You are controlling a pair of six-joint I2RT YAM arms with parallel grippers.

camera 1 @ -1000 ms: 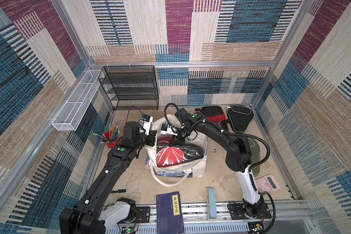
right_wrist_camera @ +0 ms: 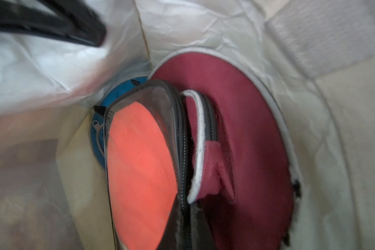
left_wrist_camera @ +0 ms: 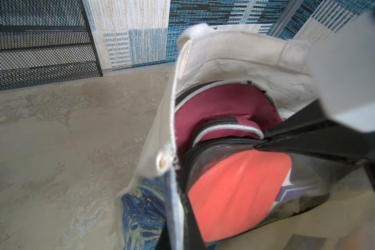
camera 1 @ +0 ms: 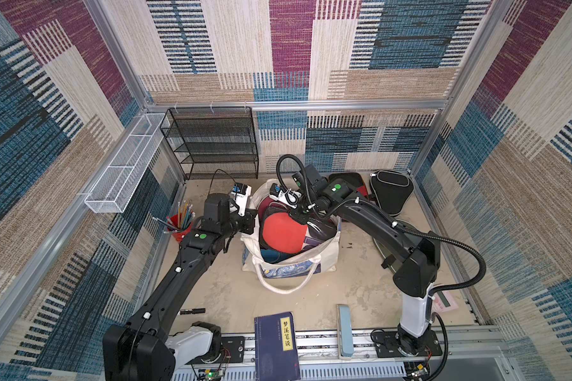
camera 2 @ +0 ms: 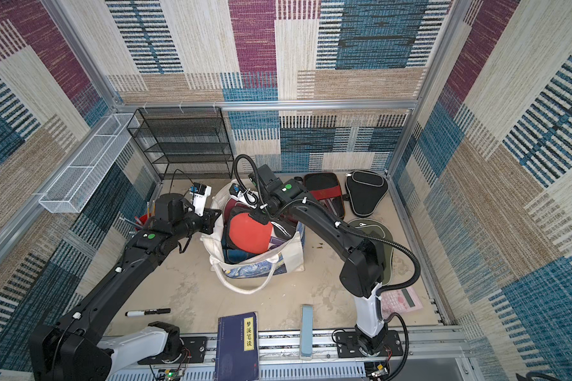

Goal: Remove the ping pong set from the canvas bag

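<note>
The canvas bag [camera 1: 286, 282] stands mid-table with a ping pong set [camera 1: 284, 231] inside, a clear-fronted case showing red, beside a maroon pouch [left_wrist_camera: 223, 100] and a blue item [right_wrist_camera: 118, 89]. My left gripper is shut on the bag's near-left rim, low in the left wrist view. My right gripper is shut on the top edge of the case, above the bag's interior; the case appears raised within the bag.
Black cases [camera 1: 389, 190] and an olive case [camera 2: 381, 247] lie right. A pen cup [camera 1: 179, 233], wire rack [camera 1: 209, 146], book [camera 1: 273, 346] and pale blue box [camera 1: 345, 330] surround free table.
My right gripper and arm have risen and shifted slightly right, and the case has tilted and come up with them. The left arm has moved only slightly.
</note>
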